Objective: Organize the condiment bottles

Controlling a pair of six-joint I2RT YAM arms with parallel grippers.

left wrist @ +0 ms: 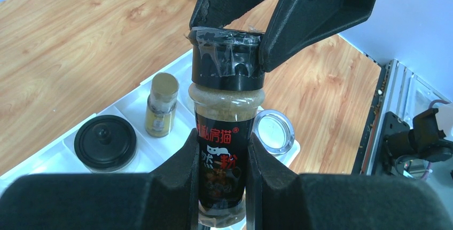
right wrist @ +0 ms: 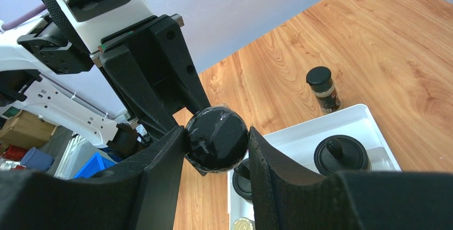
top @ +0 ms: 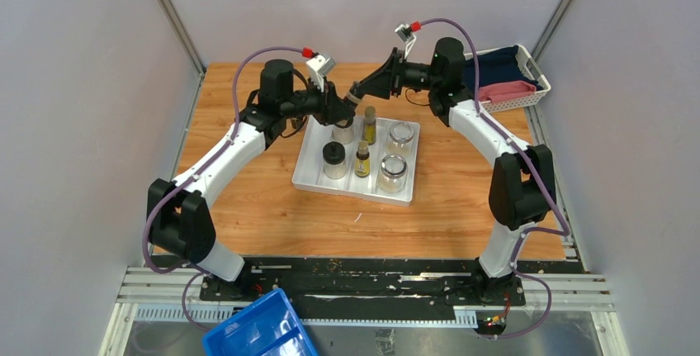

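A black-capped condiment bottle [left wrist: 223, 163] is held tilted above the tray. My left gripper [top: 343, 116] is shut on its labelled body. Around the cap [right wrist: 216, 139] my right gripper [top: 365, 89] stands open, one finger on either side, very close to or touching it. Below, the white divided tray [top: 307, 166] carries two black-lidded jars [top: 334, 158], two small yellow-labelled bottles [top: 362, 162] and two clear jars [top: 393, 172]. Another black-capped bottle [right wrist: 323, 90] stands on the table just outside the tray.
At the back right, a white basket [top: 528, 98] holds folded cloths. A blue bin [top: 256, 331] sits in front, off the table. Bare wood [top: 248, 215] lies left and in front of the tray.
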